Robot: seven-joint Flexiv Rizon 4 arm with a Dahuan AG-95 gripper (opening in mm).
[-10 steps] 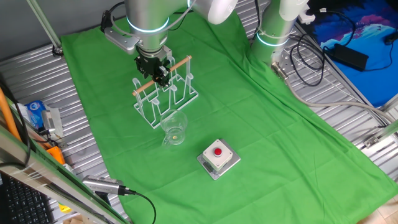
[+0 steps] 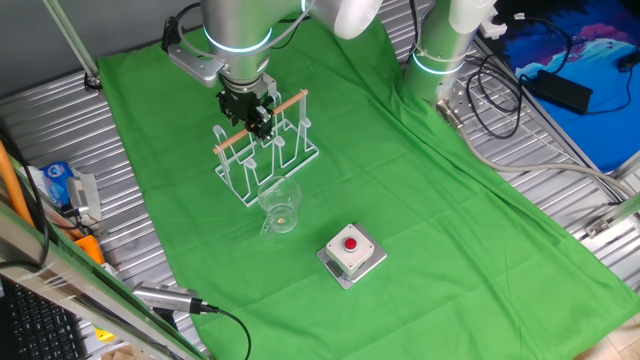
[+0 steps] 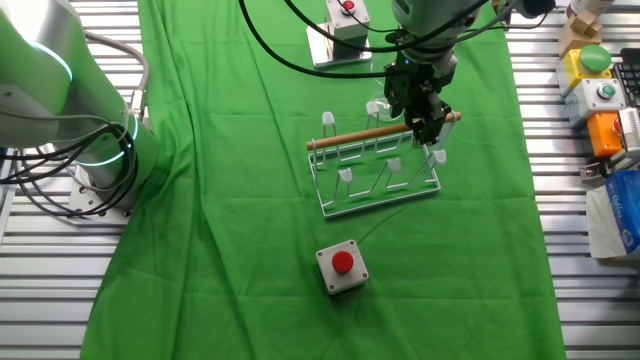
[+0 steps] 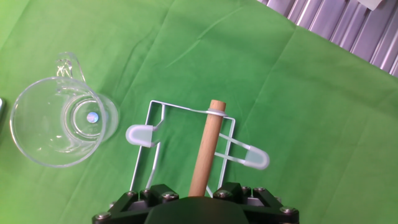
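Note:
A white wire rack (image 2: 268, 172) with a wooden bar (image 2: 290, 103) along its top stands on the green cloth. Over that bar is my black gripper (image 2: 262, 128), pointing down, near the rack's middle in exterior view 1 and towards the bar's right end in exterior view 2. From the wrist, the bar (image 4: 206, 149) runs up from between the two dark finger assemblies; the fingertips are hidden, so whether they touch or grip it does not show. A clear glass mug (image 4: 65, 121) rests upright on the cloth beside the rack, its handle pointing away at the top of the wrist view.
A red-button box (image 2: 350, 249) on a metal plate sits near the mug. Another red-button box (image 3: 342, 266) lies on the rack's other side. Cables (image 3: 330, 70) hang by the arm. Much of the green cloth (image 2: 470, 270) is bare.

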